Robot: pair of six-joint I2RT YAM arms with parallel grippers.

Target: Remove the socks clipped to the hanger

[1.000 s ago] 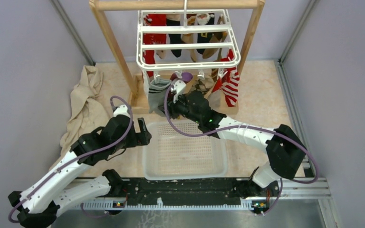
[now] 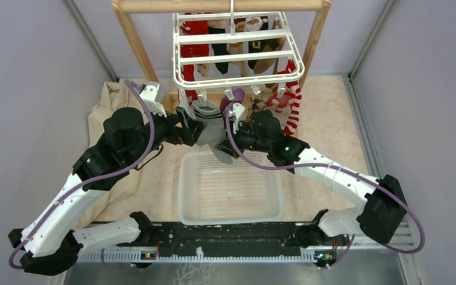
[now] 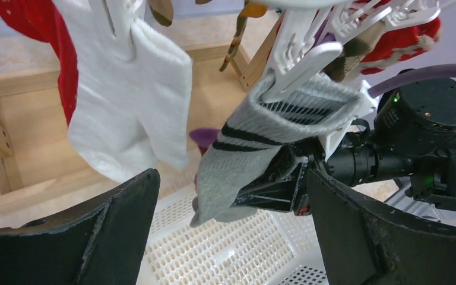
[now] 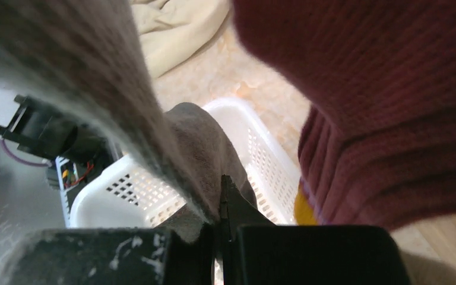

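Observation:
A white clip hanger [image 2: 237, 37] holds socks. The grey sock with black stripes [image 3: 243, 142] hangs from a front clip [image 3: 294, 71], beside a white sock [image 3: 124, 101] and a purple-maroon sock [image 4: 380, 107]. My right gripper [image 2: 224, 148] is shut on the lower part of the grey sock, which stretches from the clip to its fingertips in the right wrist view. My left gripper [image 2: 190, 127] stands open just left of that sock's top, its fingers either side of the sock in the left wrist view, not touching it visibly.
A white perforated basket [image 2: 230, 218] lies below the hanger. A wooden tray [image 3: 29, 166] sits behind it, a beige cloth [image 2: 104, 107] at the left. Red-and-white socks [image 2: 288, 107] hang at the right. The floor right of the basket is clear.
My left gripper has risen and moved right toward the grey sock. My right arm has moved toward the front and rightward with the sock's lower part, drawing it out from the clip.

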